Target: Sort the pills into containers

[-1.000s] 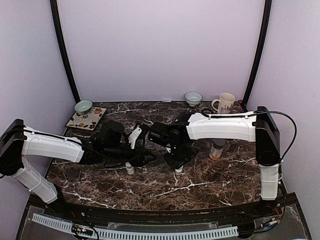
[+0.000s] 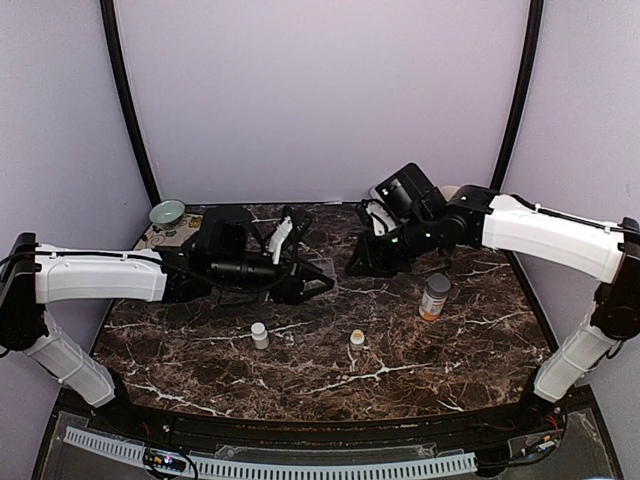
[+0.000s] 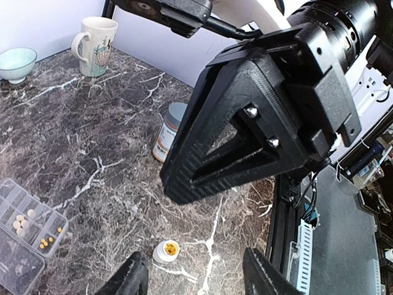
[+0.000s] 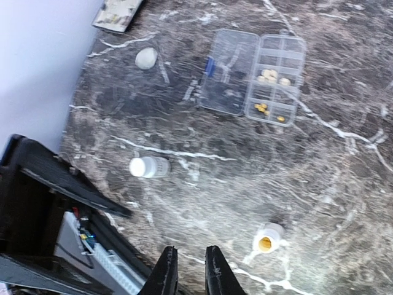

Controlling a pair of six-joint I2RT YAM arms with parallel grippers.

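A clear pill organizer (image 4: pixel 288 46) lies with its lid open, several white pills (image 4: pixel 268 75) in one compartment and several yellow pills (image 4: pixel 261 107) in another. Nearer the front stands an uncapped white bottle (image 3: pixel 166 251) with yellow-orange contents. A second white bottle (image 4: pixel 149 167), capped, is to its left. My left gripper is open above the table, empty between its fingers. My right gripper is raised, its fingertips close together with a narrow gap; no pill shows there. In the top view my left gripper partly covers the organizer.
A grey-lidded jar (image 2: pixel 435 297) stands on the right. At the back are a mug (image 3: pixel 95 46) and a green bowl (image 2: pixel 167 212). My grippers are close together over the middle. The front of the marble table (image 2: pixel 300 385) is mostly clear.
The right gripper has risen and moved back and right, away from the uncapped bottle, its arm now covering the back bowl and mug. The left gripper has risen and shifted slightly right.
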